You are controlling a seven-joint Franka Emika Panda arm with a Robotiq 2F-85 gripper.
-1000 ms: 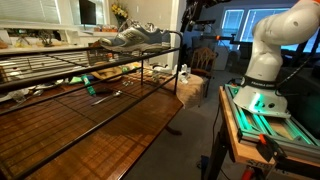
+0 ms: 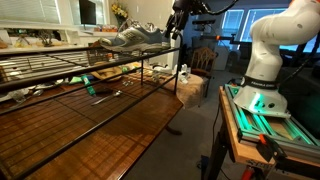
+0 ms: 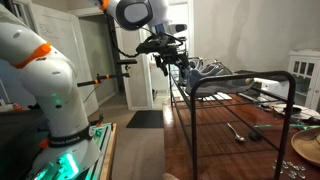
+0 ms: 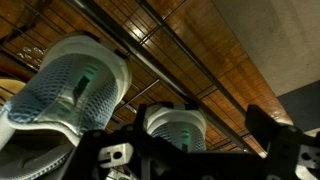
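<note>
Over the end of a dark metal rack (image 3: 194, 128), my gripper (image 3: 166, 56) hangs open and empty. Grey mesh shoes lie on the rack's top shelf; one shoe (image 2: 138, 38) shows near its end in the first exterior view. From the wrist camera, one shoe (image 4: 62, 90) fills the left side, and another shoe (image 4: 175, 126) lies at the bottom centre, partly hidden behind my gripper. My gripper has its fingers spread wide, with the second shoe below and between them. Touching contact with it cannot be made out.
Beneath the rack is a brown wooden tabletop (image 2: 115, 140) with a spoon (image 3: 235, 131) and small items on it. A woven straw hat lies at the right. Bare grey floor (image 3: 144, 155) lies beside the table.
My gripper and forearm have shifted a little to the left and lower at the top of the first exterior view. The shoes and rack look unmoved.
</note>
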